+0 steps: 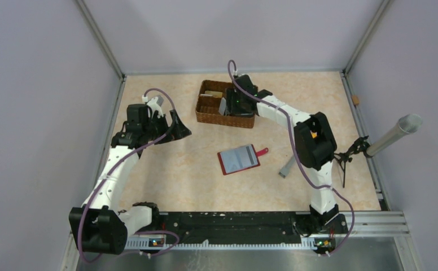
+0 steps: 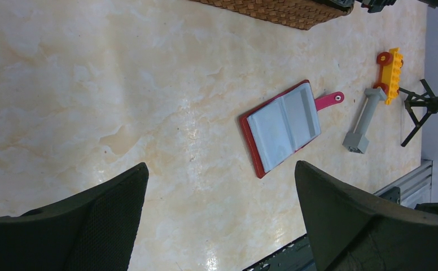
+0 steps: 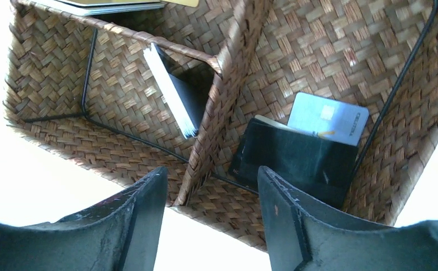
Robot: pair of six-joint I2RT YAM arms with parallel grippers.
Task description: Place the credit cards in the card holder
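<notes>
A red card holder (image 1: pixel 240 158) with pale sleeves and a red strap lies on the table, below the wicker basket (image 1: pixel 208 117). In the right wrist view, a black card (image 3: pixel 301 158) partly covers a blue card (image 3: pixel 332 116) in one basket compartment. White-edged cards (image 3: pixel 171 96) lean by the divider (image 3: pixel 223 96) in the neighbouring one. Over the basket, my right gripper has its fingers apart, with no card visibly held between them. Left of the holder, my left gripper is open and empty above bare table.
More cards (image 3: pixel 109 8) lie in the basket's far-left part. Right of the holder are a grey block-ended bar (image 2: pixel 365 121), a yellow toy piece (image 2: pixel 392 75) and a black tripod (image 2: pixel 431 104). The table's left half is mostly clear.
</notes>
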